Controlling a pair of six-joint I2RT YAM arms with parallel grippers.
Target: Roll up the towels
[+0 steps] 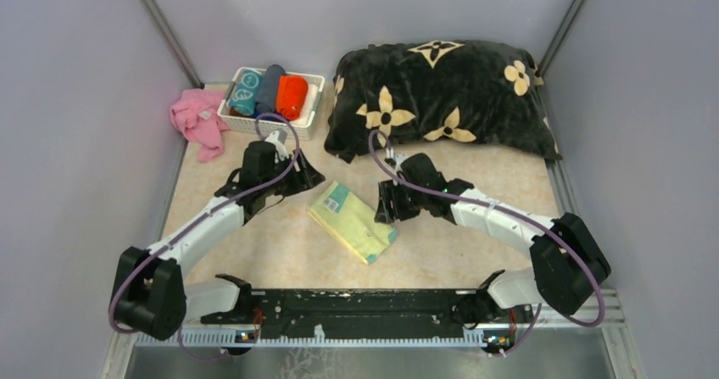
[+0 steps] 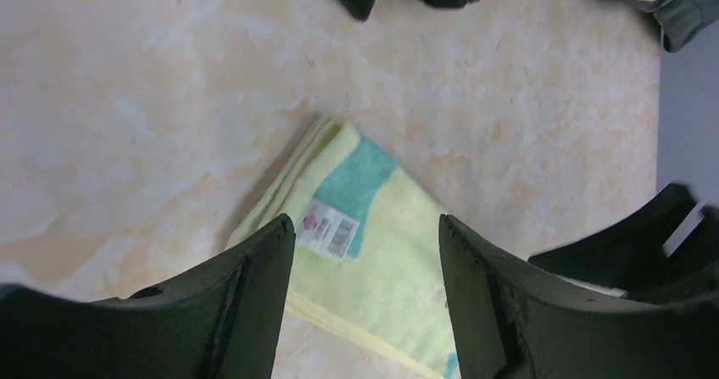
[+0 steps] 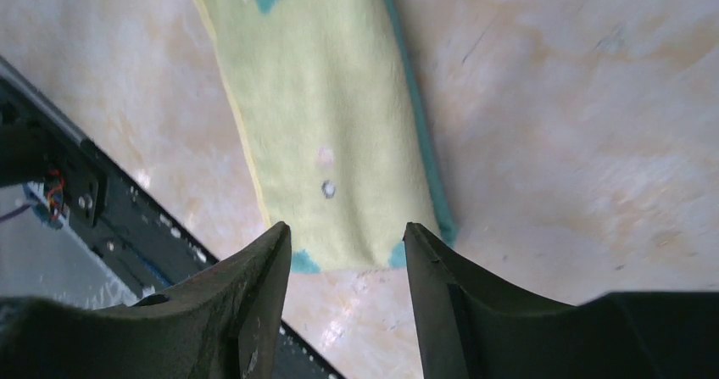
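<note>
A pale yellow towel with teal patches [image 1: 348, 222] lies folded flat and diagonal on the table between the grippers. My left gripper [image 1: 307, 175] hangs open off its upper-left end; in the left wrist view the towel's labelled end [image 2: 331, 201] is beyond the open fingers. My right gripper [image 1: 386, 208] is open above the lower-right end; in the right wrist view that end [image 3: 348, 226] shows between and beyond the spread fingertips, with nothing gripped.
A white basket [image 1: 267, 125] of rolled towels and a pink cloth [image 1: 199, 120] sit at the back left. A large dark patterned pillow [image 1: 441, 91] fills the back right. The table's front and sides are mostly clear.
</note>
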